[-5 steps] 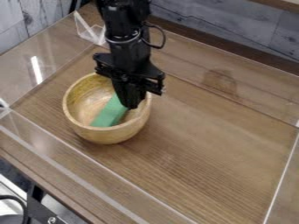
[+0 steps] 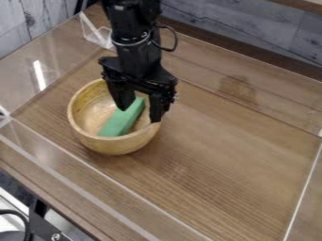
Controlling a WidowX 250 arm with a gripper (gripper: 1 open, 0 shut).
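Note:
My gripper (image 2: 136,104), black, hangs over a tan round bowl (image 2: 113,143), its two fingers spread open at the bowl's back and right side. A green elongated object (image 2: 120,120) lies slanted inside the bowl, partly behind the gripper's left side. Nothing clearly shows held between the fingers.
The wooden table (image 2: 233,151) is clear to the right and in front. A clear plastic item (image 2: 96,28) stands at the back left. A dark cable (image 2: 15,226) lies at the lower left corner.
The gripper has risen slightly and turned, its fingers now more apart and higher over the bowl's back. The bowl and green object look about the same.

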